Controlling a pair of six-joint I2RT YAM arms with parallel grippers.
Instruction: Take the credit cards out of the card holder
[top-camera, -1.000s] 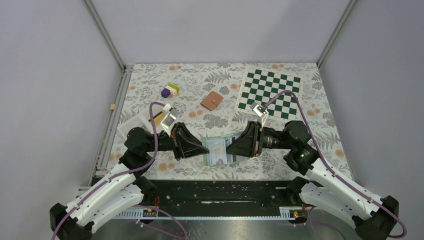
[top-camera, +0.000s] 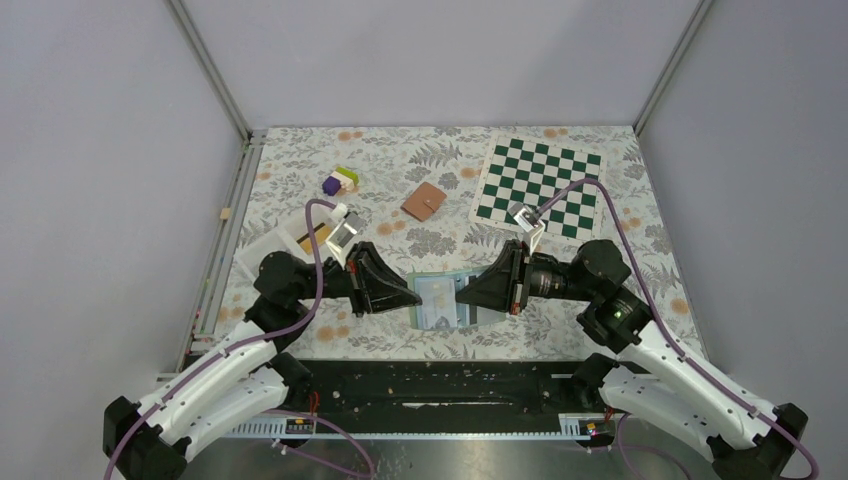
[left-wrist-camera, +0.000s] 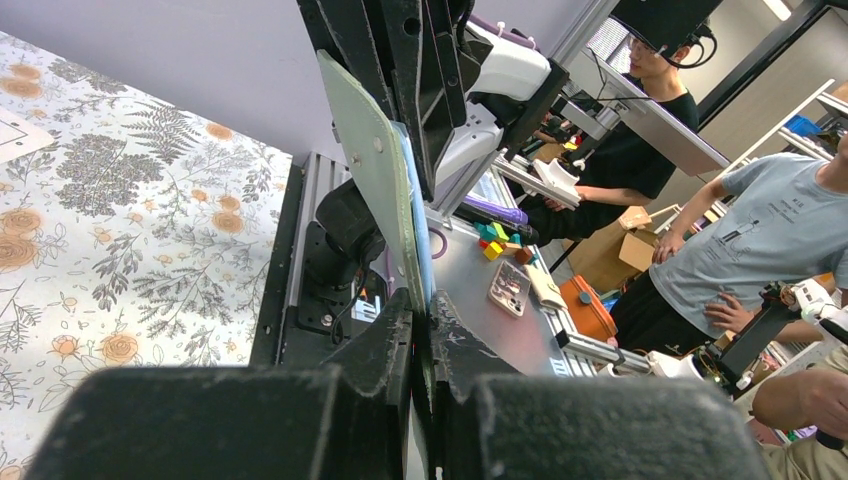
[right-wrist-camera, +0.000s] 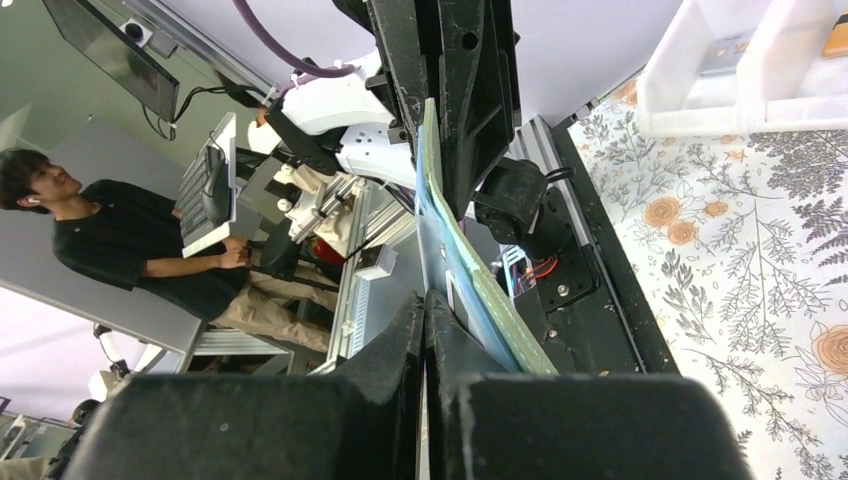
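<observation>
The pale green card holder (top-camera: 418, 318) is held up between my two arms, its pocket side facing the top camera, with a light blue layer (left-wrist-camera: 417, 215) along it. My left gripper is shut on its left edge. From the right, my right gripper reaches over the face of the holder (right-wrist-camera: 492, 300); its fingertips are shut against the pocket side. No card shows clearly between those tips, and the right fingers (top-camera: 492, 287) hide part of the pockets in the top view.
Behind the arms lie a brown leather wallet (top-camera: 424, 201), a green-and-white checkered board (top-camera: 537, 185) and a small purple, white and green object (top-camera: 340, 182). A white tray (top-camera: 268, 248) is partly covered by my left arm. Floral cloth (top-camera: 430, 346) in front is clear.
</observation>
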